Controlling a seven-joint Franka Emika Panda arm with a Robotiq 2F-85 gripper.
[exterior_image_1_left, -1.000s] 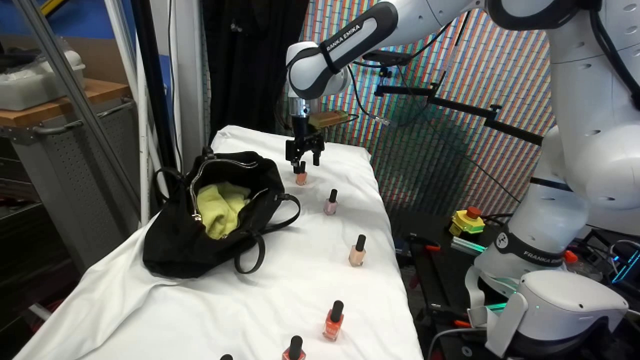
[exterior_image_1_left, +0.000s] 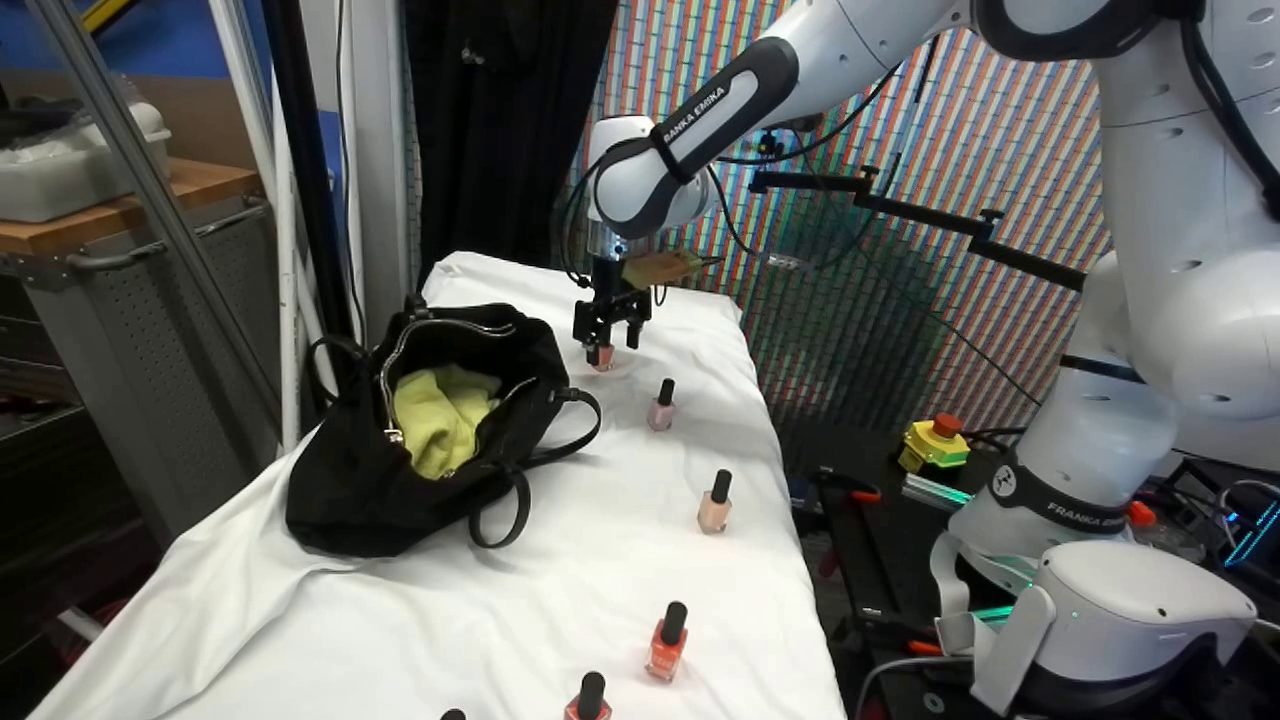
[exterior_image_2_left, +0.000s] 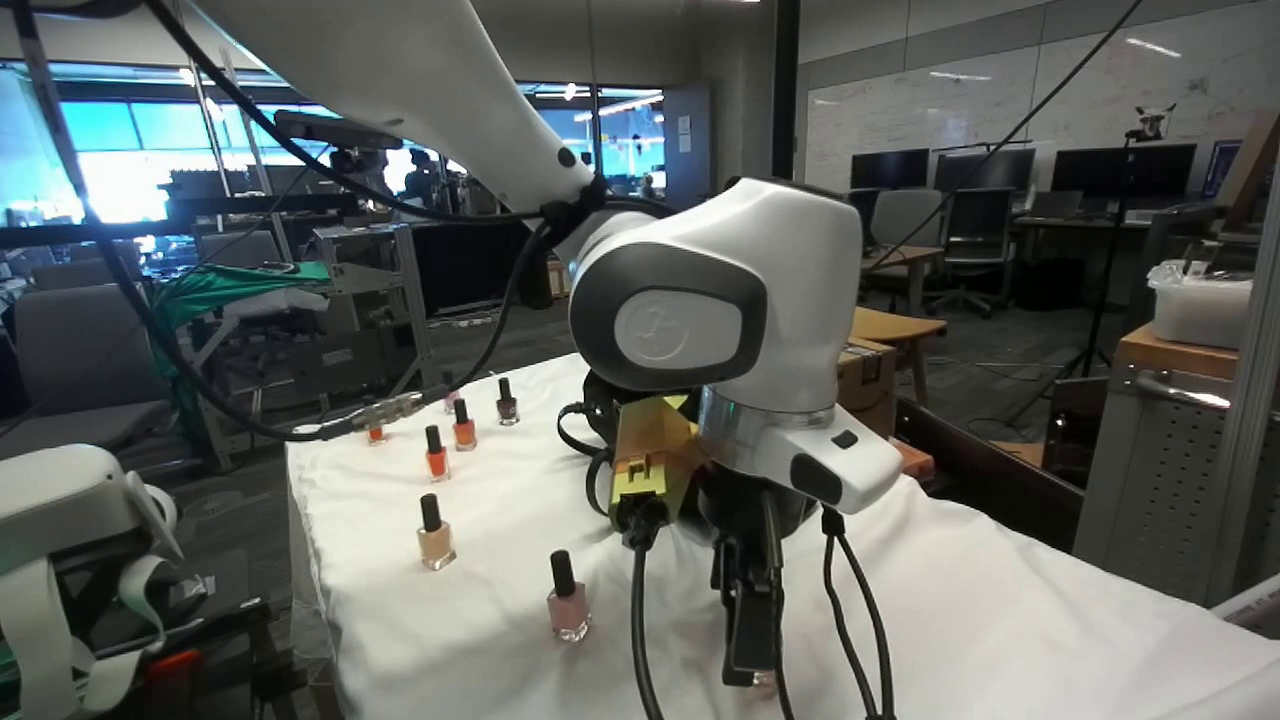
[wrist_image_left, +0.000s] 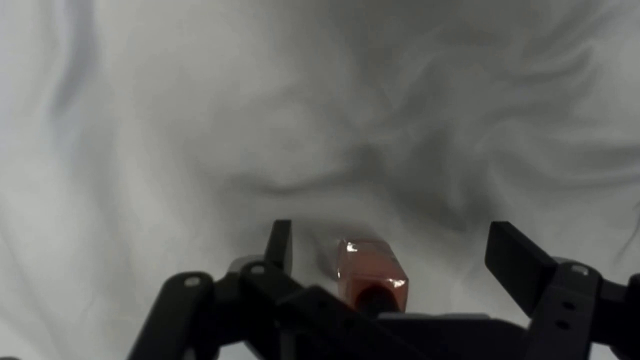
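At the far end of the white-covered table, my gripper (exterior_image_1_left: 613, 344) points down with its fingers spread apart. Between them in the wrist view stands a reddish nail polish bottle (wrist_image_left: 370, 270), nearer the left finger (wrist_image_left: 279, 249) than the right finger (wrist_image_left: 519, 264). I see no finger touching it there. The same bottle's lower part (exterior_image_1_left: 603, 359) shows just below the gripper in exterior view 1, its cap hidden. An open black bag (exterior_image_1_left: 348, 480) with a yellow-green cloth (exterior_image_1_left: 441, 420) inside sits on the left of the table.
A mauve bottle (exterior_image_1_left: 661, 413) stands closest to the gripper, then a beige bottle (exterior_image_1_left: 714, 514). An orange-red bottle (exterior_image_1_left: 666, 648) and others stand at the near end. Bag handles (exterior_image_1_left: 516, 510) loop onto the cloth. Beyond the gripper the tabletop is clear.
My gripper has come down around the reddish bottle and the wrist has tilted slightly. The bottle's cap, visible before, is now hidden. The bag and other bottles have not moved.
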